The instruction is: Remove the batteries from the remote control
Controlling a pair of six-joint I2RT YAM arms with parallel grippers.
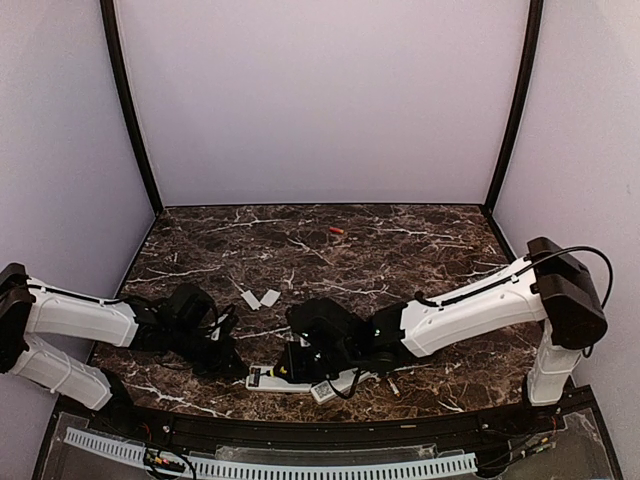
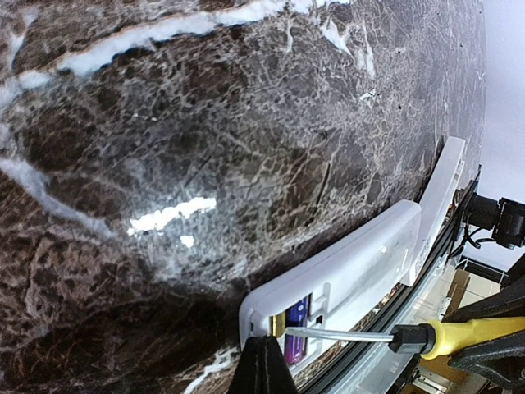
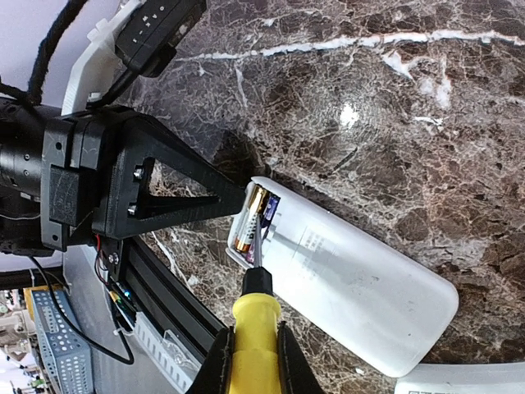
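Note:
The white remote control (image 3: 353, 287) lies with its open battery compartment at the end near my left gripper. In the compartment sit a gold-ended battery (image 3: 257, 202) and a purple battery (image 2: 297, 316). My right gripper is shut on the yellow handle of a screwdriver (image 3: 256, 320). The screwdriver's metal shaft reaches into the compartment, its tip at the batteries; exact contact is hard to tell. Shut with nothing visible between its fingers, the left gripper stands against or right beside the remote's end.
A second white remote (image 1: 335, 388) lies just right of the first, near the table's front edge. Two small white pieces (image 1: 260, 299) rest farther back. A red object (image 1: 337, 230) is at the far side, and a small light item (image 1: 394, 387) lies right. The back is mostly clear.

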